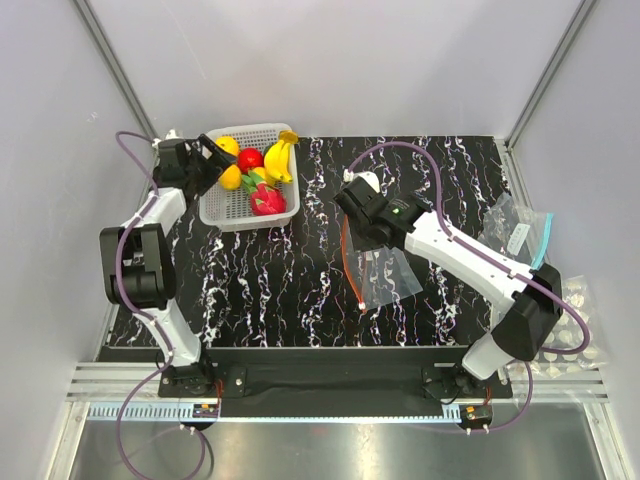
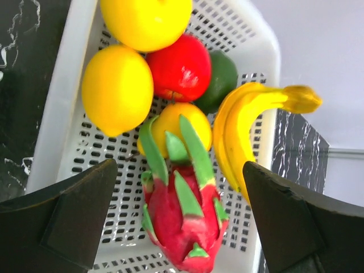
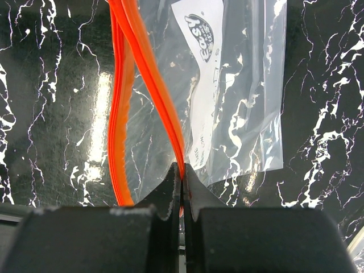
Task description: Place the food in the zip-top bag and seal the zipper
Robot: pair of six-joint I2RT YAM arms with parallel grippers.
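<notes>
A white perforated basket (image 1: 235, 210) holds lemons (image 2: 114, 91), a red apple (image 2: 177, 68), an avocado (image 2: 219, 82), bananas (image 2: 242, 136), an orange fruit (image 2: 176, 118) and a dragon fruit (image 2: 182, 227). My left gripper (image 1: 214, 156) is open above the basket's left side, empty. My right gripper is shut at the orange zipper strip of a clear bag (image 3: 239, 136), the strip running into its fingertips. The bag lies on the black marble table, its two orange strips apart toward the near part.
More clear bags (image 1: 518, 240) lie at the right edge, one with a blue zipper, another (image 1: 578, 310) at the lower right. The marble table is bare in the middle-left front (image 1: 260, 290). Grey walls surround the table.
</notes>
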